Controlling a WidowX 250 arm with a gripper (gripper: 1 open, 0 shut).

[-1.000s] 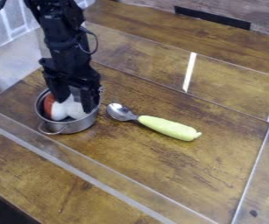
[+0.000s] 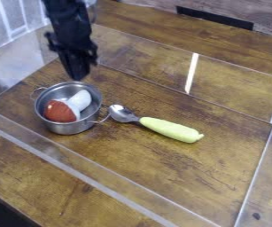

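A steel pot with two handles stands on the left of the wooden table, holding a red item and a white item. My black gripper hangs blurred above and behind the pot, apart from it; whether it is open or shut is unclear.
A spoon and a pale green corn-like object lie right of the pot. The right and back parts of the table are bare.
My gripper has risen up and back, out of the pot, uncovering the red and white items inside.
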